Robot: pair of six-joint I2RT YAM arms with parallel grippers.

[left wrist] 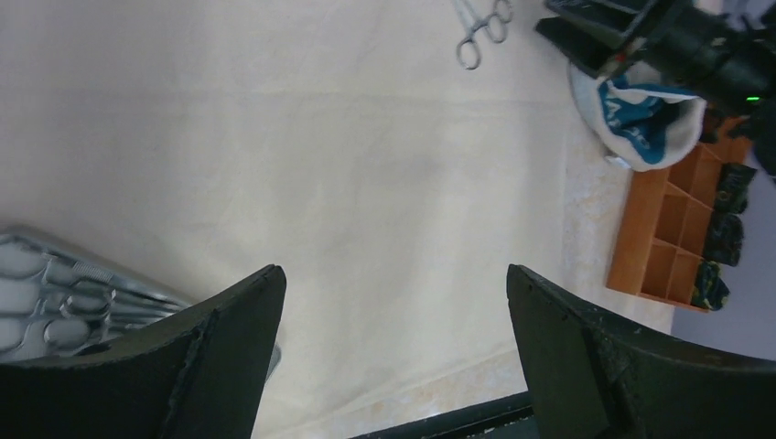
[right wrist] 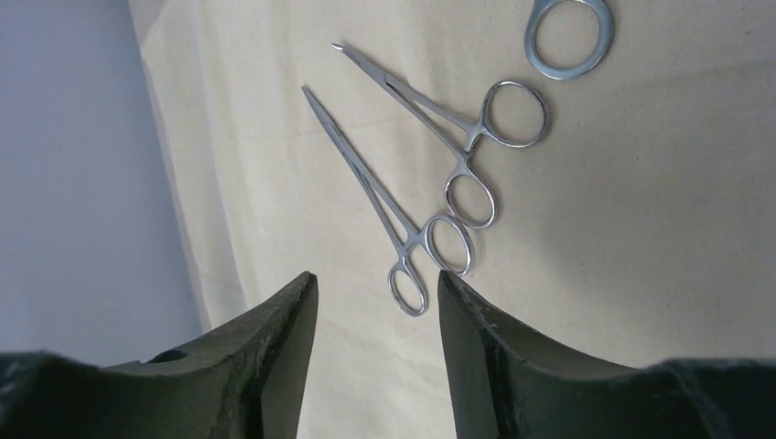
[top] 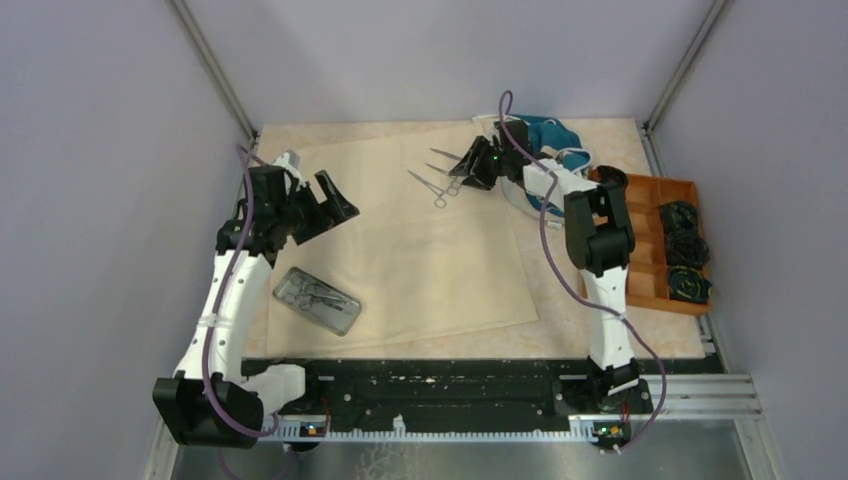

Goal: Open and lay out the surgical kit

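Observation:
Several hemostat-like scissors [top: 432, 188] lie at the back right of the cream cloth [top: 400, 260]; in the right wrist view two show whole [right wrist: 407, 233] and the rings of another [right wrist: 567, 69] at the top. My right gripper [top: 470, 165] hovers over them, fingers apart, nothing visible between them. My left gripper [top: 330, 200] stands open above the left of the cloth, empty. A metal tray [top: 342, 318] holding more instruments lies at the front left of the cloth.
A teal and white fabric bundle [top: 550, 135] lies at the back right. An orange compartment box [top: 645, 230] with dark coils stands on the right. The middle of the cloth is clear.

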